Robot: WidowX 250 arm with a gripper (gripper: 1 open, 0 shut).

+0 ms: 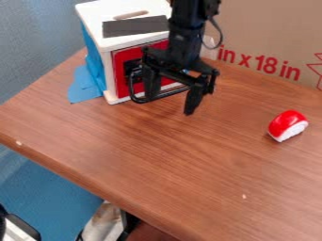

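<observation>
My black gripper (171, 100) hangs in front of a small white box (102, 17) with a red front (124, 58), lowered just above the wooden table (151, 169), beside a black wire frame at the box's front. Whether it holds that frame is unclear. A red and white object (287, 125) lies on the right.
A blue sheet (83, 87) lies at the box's left. Cardboard (265, 38) stands behind. The middle and front of the table are clear; its left edge drops to a blue floor.
</observation>
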